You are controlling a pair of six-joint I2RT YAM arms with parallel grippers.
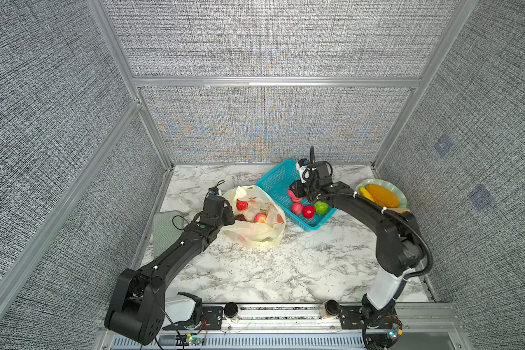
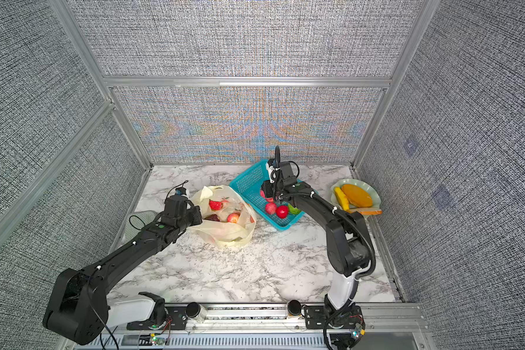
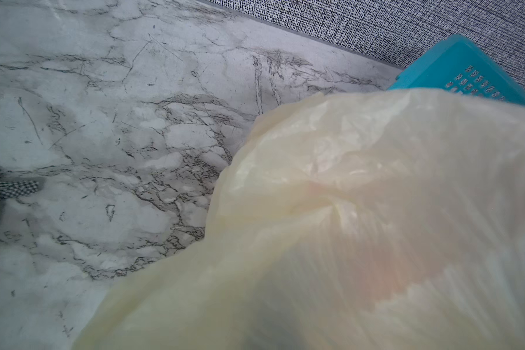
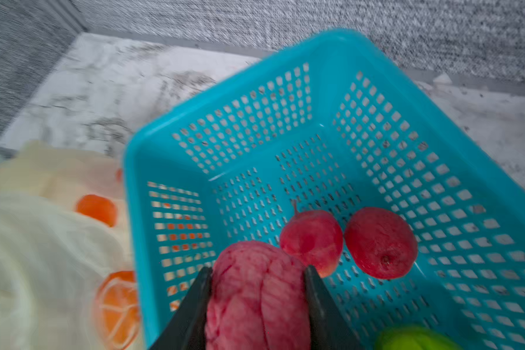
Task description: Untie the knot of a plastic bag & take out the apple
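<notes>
The translucent cream plastic bag [image 1: 253, 234] lies with its mouth wide, a red-yellow apple [image 1: 260, 217], a strawberry [image 1: 242, 204] and a dark fruit [image 1: 239, 217] inside. At its left rim is my left gripper [image 1: 229, 217], shut on the plastic; in the left wrist view, bag film [image 3: 332, 262] hides its fingers. My right gripper is over the blue basket [image 4: 135, 192]. Between its fingers sits a bumpy pink fruit [image 4: 257, 309], both fingers against its sides. Lower down, a red apple [image 4: 380, 242] and a pinkish fruit [image 4: 312, 239] rest in the basket.
A green fruit [image 1: 320, 208] also sits in the basket, which stands close to the bag's right side. Far right, a pale green plate [image 1: 400, 198] holds yellow fruit [image 1: 381, 195]. A grey-green cloth [image 1: 166, 233] lies at left. The front table is clear.
</notes>
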